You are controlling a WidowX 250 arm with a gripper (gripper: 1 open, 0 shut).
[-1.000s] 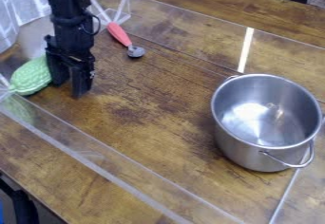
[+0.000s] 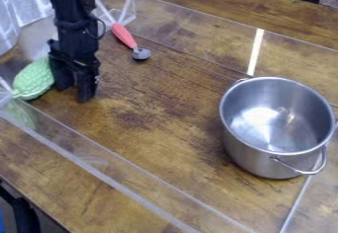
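Observation:
My gripper (image 2: pixel 73 79) is low at the left side of the wooden table, black, its lower end right beside a green rounded object (image 2: pixel 34 77) that looks like a cabbage or similar leafy item. Whether the fingers are open or shut on it is hard to tell in this dark view. A red-handled utensil (image 2: pixel 126 38) with a metal end lies behind and right of the gripper. A large steel pot (image 2: pixel 276 133) with handles stands at the right.
Clear plastic barriers edge the table (image 2: pixel 158 138) along the left and front. The middle of the table, between gripper and pot, is bare wood.

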